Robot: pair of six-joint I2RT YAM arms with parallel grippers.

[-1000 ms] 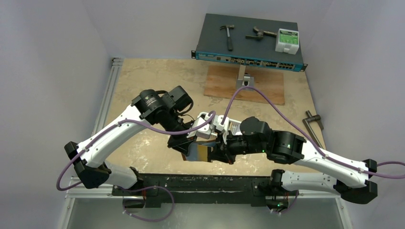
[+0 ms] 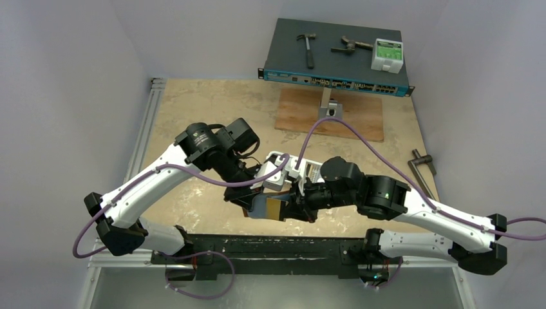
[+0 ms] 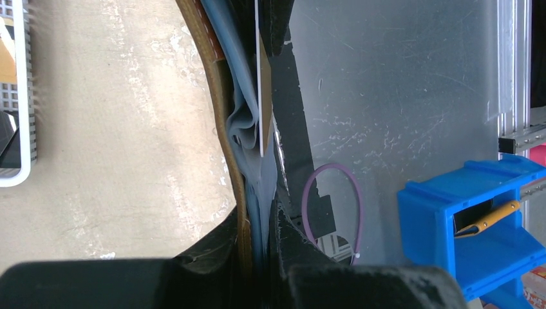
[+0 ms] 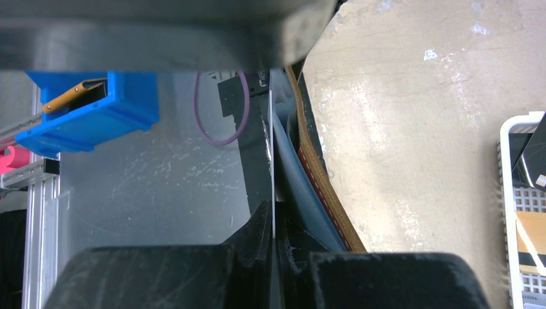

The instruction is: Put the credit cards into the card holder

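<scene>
The card holder (image 2: 259, 206), blue-grey inside with a brown stitched edge (image 3: 224, 129), is held upright in my left gripper, which is shut on it. A gold card (image 2: 275, 209) stands at its side, seen edge-on in both wrist views. My right gripper is shut on that thin card (image 4: 272, 154), which sits along the holder's opening beside the blue layers. Whether the card is inside a slot I cannot tell. Both grippers meet over the front middle of the table.
A white basket (image 3: 26, 129) with cards lies behind the grippers. A network switch (image 2: 335, 58) with hammers and a box stands at the back; a tool (image 2: 422, 174) lies at the right edge. The left of the tabletop (image 2: 183, 103) is clear.
Both grippers and the holder have shifted very slightly toward the table's front since a second ago. Otherwise little differs.
</scene>
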